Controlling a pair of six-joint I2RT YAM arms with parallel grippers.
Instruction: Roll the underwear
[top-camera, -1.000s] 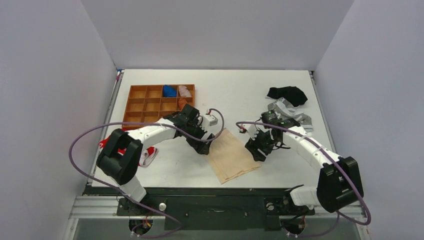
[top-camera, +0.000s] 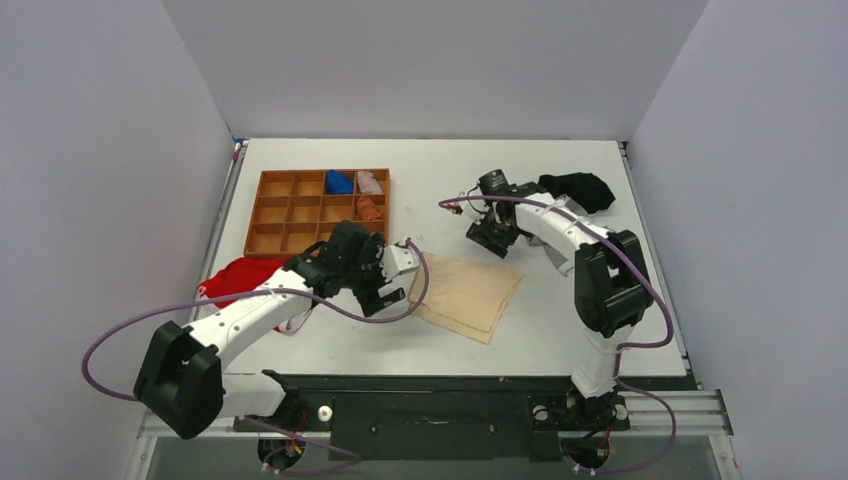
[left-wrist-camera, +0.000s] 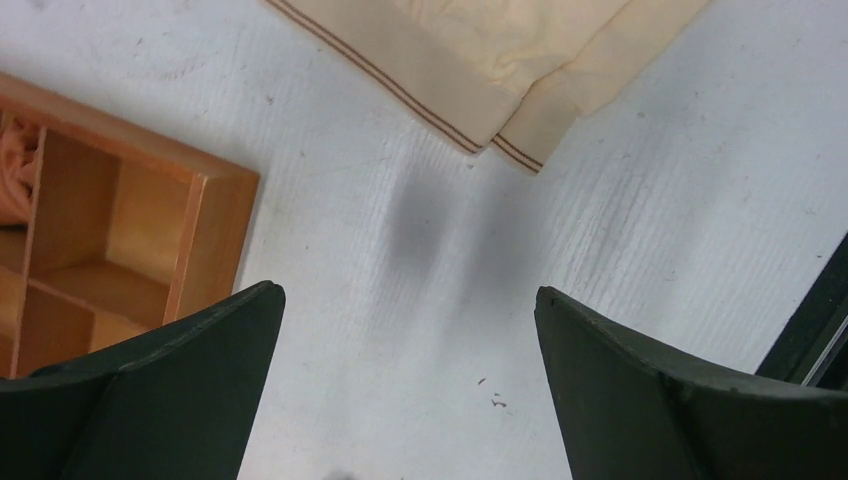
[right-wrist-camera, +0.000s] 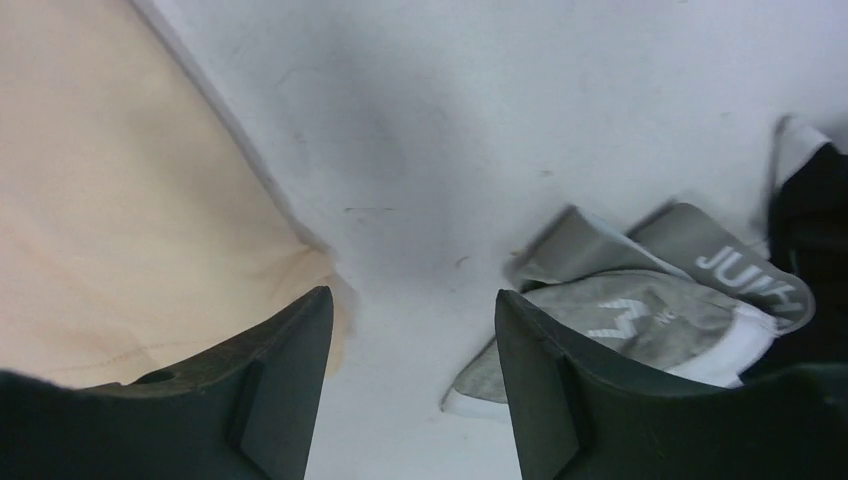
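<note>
The beige underwear (top-camera: 466, 290) lies folded flat on the white table, slanting slightly, with a corner toward the front. Its banded edge, with thin brown stripes, shows in the left wrist view. My left gripper (top-camera: 382, 300) is open beside its left edge, with only bare table between the fingers. Beyond the back right corner hovers my right gripper (top-camera: 489, 240), open and empty. In the right wrist view the underwear (right-wrist-camera: 130, 230) lies to the left of the right gripper's fingers (right-wrist-camera: 290, 380).
A wooden compartment box (top-camera: 290, 212) holding several rolled cloths stands at the back left. Red cloth (top-camera: 240, 277) lies under the left arm. Grey garments (right-wrist-camera: 650, 310) and a black cloth (top-camera: 577, 190) are piled at the right. The back middle is clear.
The underwear has turned, its front corner swinging right and back. My right gripper has moved back, away from it. The left gripper has drawn left off the underwear.
</note>
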